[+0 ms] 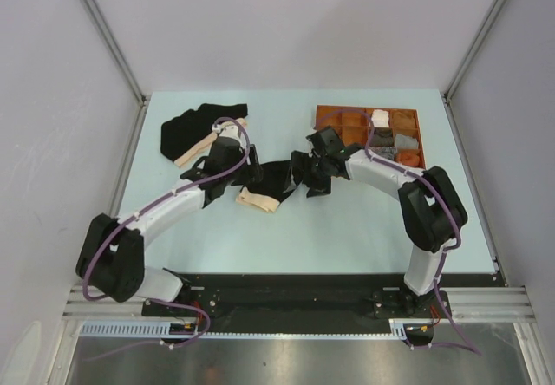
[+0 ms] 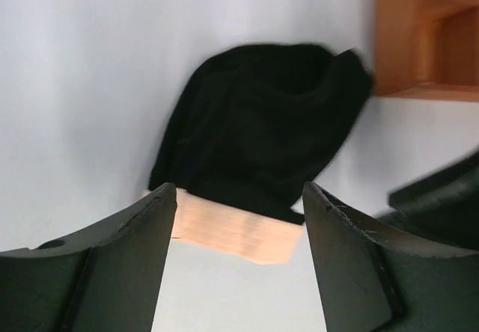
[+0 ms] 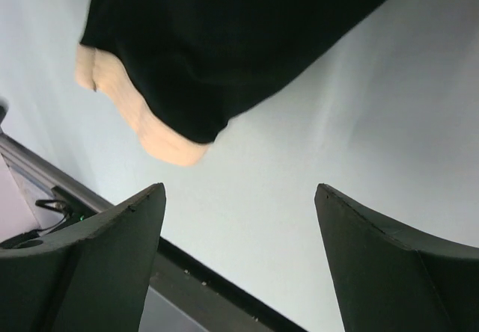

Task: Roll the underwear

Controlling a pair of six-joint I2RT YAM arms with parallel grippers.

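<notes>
Black underwear with a peach waistband lies on the white table between my two arms; the underwear (image 1: 271,179) has its waistband toward the front. From the left wrist view, the underwear (image 2: 247,123) is rumpled, with the waistband (image 2: 236,231) nearest my fingers. My left gripper (image 1: 254,172) is open at the underwear's left side, nothing between its fingers. At the underwear's right side, my right gripper (image 1: 303,184) is open too. In the right wrist view the underwear (image 3: 209,40) lies beyond its fingers (image 3: 123,231), with clear table between them.
A brown divided box (image 1: 351,129) stands at the back right, holding several rolled items in its right compartments. A second black garment (image 1: 195,129) with a peach band lies at the back left. The table's front middle is bare.
</notes>
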